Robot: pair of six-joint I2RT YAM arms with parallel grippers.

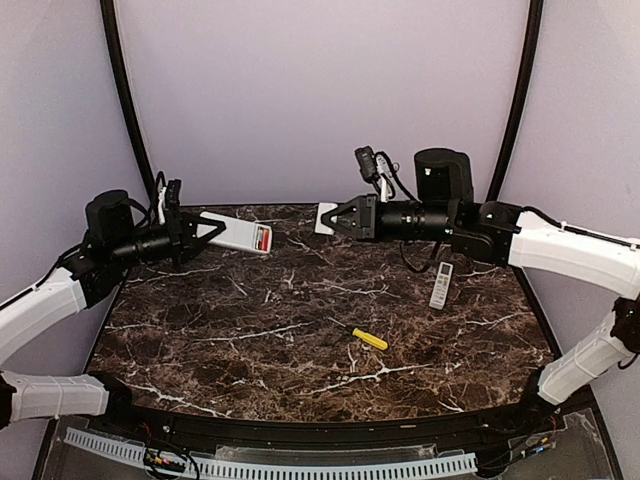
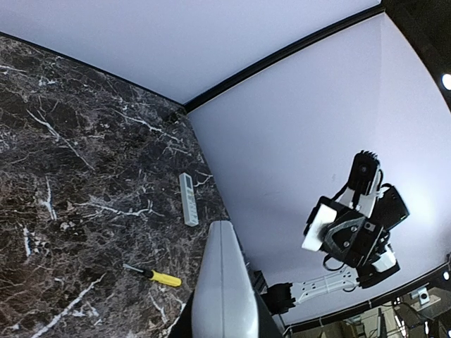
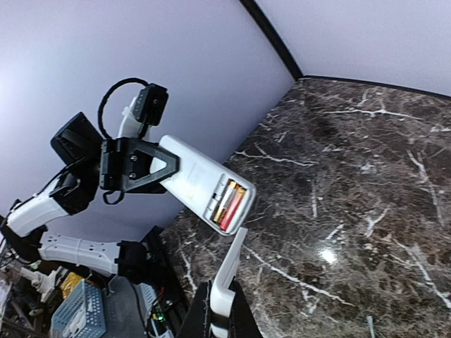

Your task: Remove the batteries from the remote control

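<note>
Held up at the left is a white remote control (image 1: 236,233), its back toward the camera, and my left gripper (image 1: 205,230) is shut on its end. In the right wrist view the remote (image 3: 194,172) has an uncovered compartment, where batteries (image 3: 227,204), one red and one gold-coloured, lie side by side. My right gripper (image 1: 343,217) is shut on a small white battery cover (image 1: 325,218), apart from the remote. Seen from the right wrist, that cover (image 3: 227,274) stands edge-on between the fingers. The remote hides the left fingertips in the left wrist view.
On the dark marble table (image 1: 260,350) lies a screwdriver (image 1: 368,339) with a yellow handle, near the middle. A second, slim remote (image 1: 441,285) rests at the right. The table's left and front areas are clear.
</note>
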